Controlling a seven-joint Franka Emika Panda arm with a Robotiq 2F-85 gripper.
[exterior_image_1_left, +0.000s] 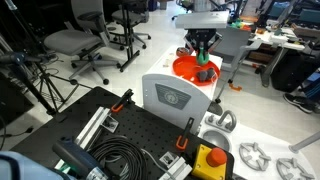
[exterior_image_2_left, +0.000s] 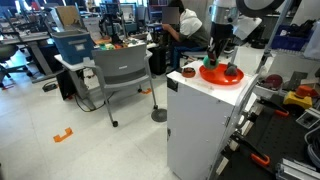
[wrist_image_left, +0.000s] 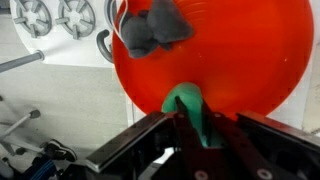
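Note:
A green object (wrist_image_left: 186, 98) sits between the fingers of my gripper, which is shut on it. It is over the far part of a round red plate (wrist_image_left: 225, 50). Whether its lower end touches the plate is unclear. A grey soft-looking thing (wrist_image_left: 158, 26) lies on the plate, apart from the green object. In the first exterior view, my gripper (exterior_image_1_left: 203, 50) points down above the red plate (exterior_image_1_left: 183, 66), and the grey thing (exterior_image_1_left: 207, 75) shows at the plate's right side.
The plate stands on a white counter (exterior_image_2_left: 205, 88) with a small brown ring-like item (exterior_image_2_left: 188, 72) beside it. A stove-like panel with burners (wrist_image_left: 75, 17) lies well apart from the plate. A grey chair (exterior_image_2_left: 124, 68) stands behind the counter, and open floor lies to its left.

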